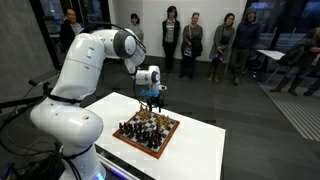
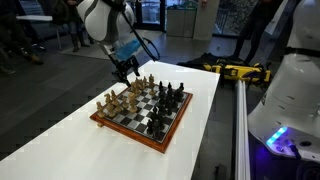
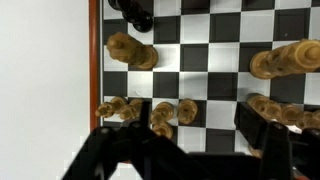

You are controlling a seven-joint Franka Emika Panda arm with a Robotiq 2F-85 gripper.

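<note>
A wooden chessboard stands on the white table with light brown and black pieces on it. My gripper points down over the side of the board where the brown pieces stand. In the wrist view its two dark fingers are apart, so it is open. A small brown pawn shows in the gap between them, and I see no finger closed on it. Another brown piece is close to its left. A taller brown piece rises farther up the view. The fingers hide the squares beneath them.
Brown pieces crowd the board's edge by the left finger, and others stand by the right one. Black pieces fill the opposite side. White table lies bare beside the board. People stand behind.
</note>
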